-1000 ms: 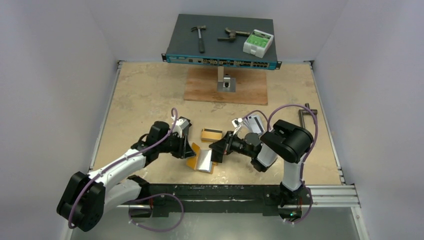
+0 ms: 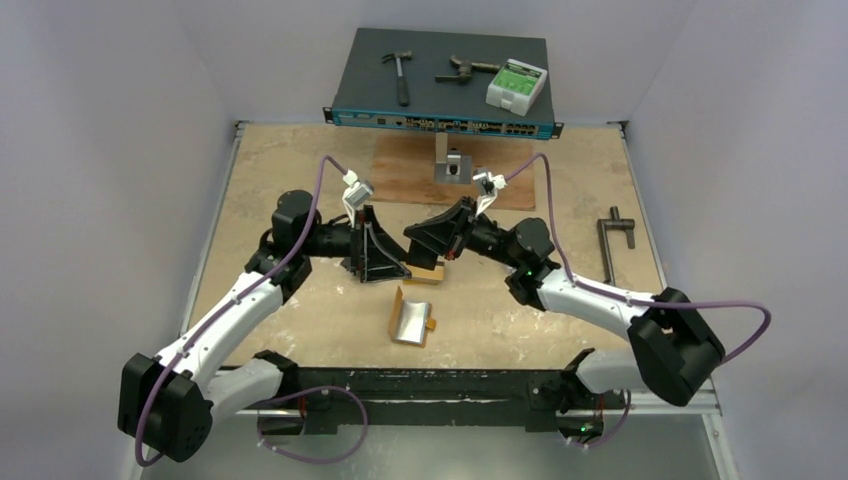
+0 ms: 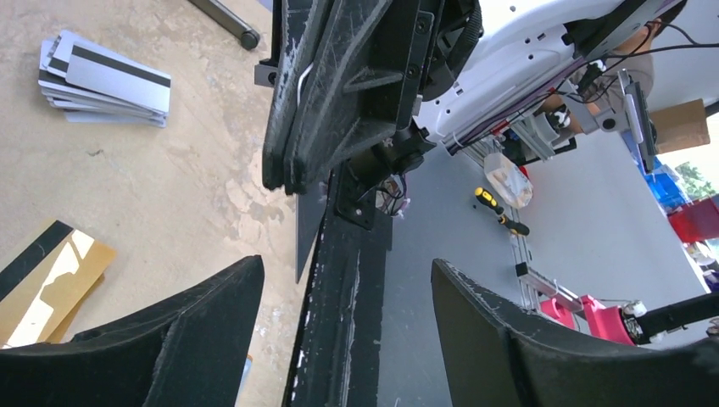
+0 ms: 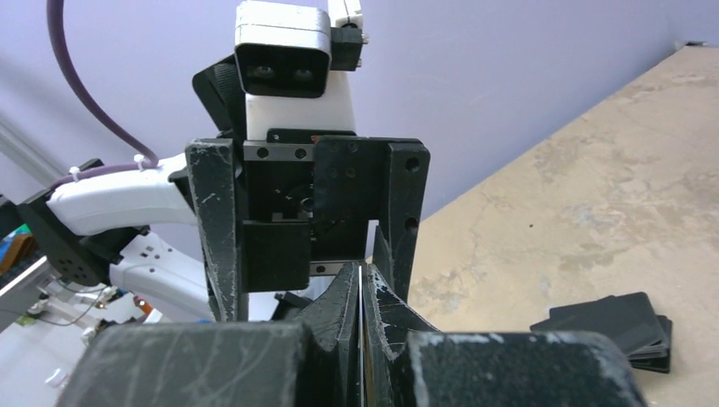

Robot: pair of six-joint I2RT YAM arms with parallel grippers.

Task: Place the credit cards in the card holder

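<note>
My right gripper (image 2: 412,236) is shut on a black card (image 2: 423,257) over the middle of the table. In the left wrist view, that card (image 3: 307,229) hangs nearly edge-on below the right gripper's fingers (image 3: 297,144). My left gripper (image 2: 392,262) faces it closely from the left. Its fingers (image 3: 208,318) stand wide apart, with nothing gripped between them. Nearer the front lies the card holder (image 2: 411,322), its lid swung open to the left and its silver inside showing.
Gold cards (image 3: 64,271) lie behind the holder, partly under the grippers. A stack of silver striped cards (image 3: 119,76) and a stack of black cards (image 4: 619,322) rest on the table. A dark metal tool (image 2: 606,245) lies at the right edge.
Both arms have moved back, away from the holder, and toward each other. The right gripper carries the black card from beside the holder up to the left gripper, whose fingers have spread.
</note>
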